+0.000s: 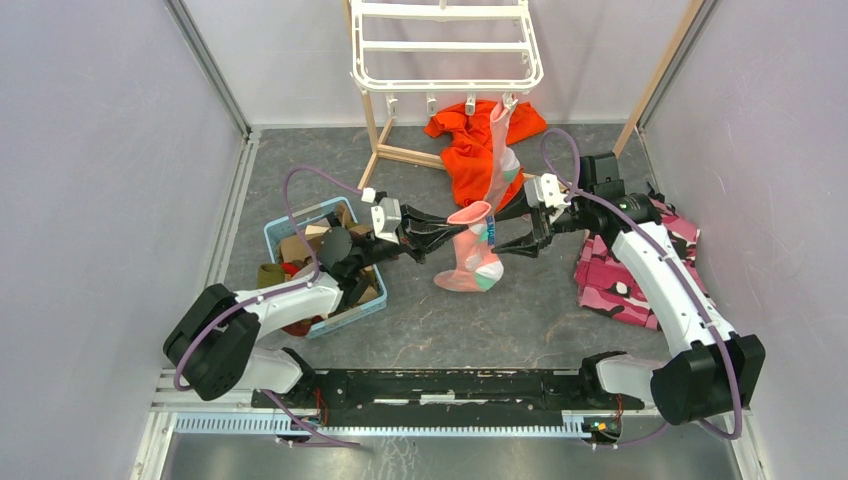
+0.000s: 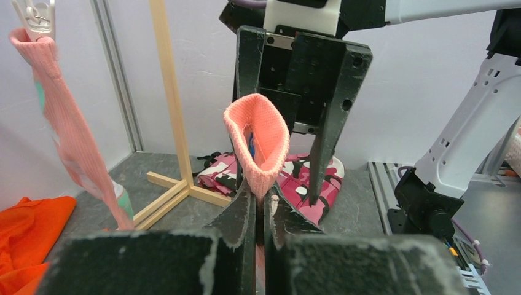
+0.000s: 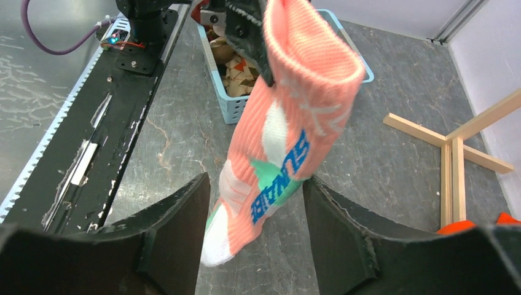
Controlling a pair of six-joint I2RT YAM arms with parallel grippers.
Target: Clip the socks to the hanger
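Note:
A pink sock with white and green patches (image 1: pixel 468 258) hangs from my left gripper (image 1: pixel 452 225), which is shut on its cuff (image 2: pixel 257 141). My right gripper (image 1: pixel 500 232) surrounds the same sock from the right, its fingers apart on either side; in the right wrist view the sock (image 3: pixel 270 172) stands between and beyond them. A second pink sock (image 2: pixel 86 141) hangs by a clip (image 2: pixel 38 18) from the white hanger (image 1: pixel 450 84) at the back, which has several clips along its front bar.
An orange cloth (image 1: pixel 470 150) lies below the hanger. A blue basket (image 1: pixel 350 315) of items is under my left arm. Pink camouflage fabric (image 1: pixel 620 295) lies on the right. A wooden stand (image 3: pixel 454 178) holds the hanger. The middle floor is clear.

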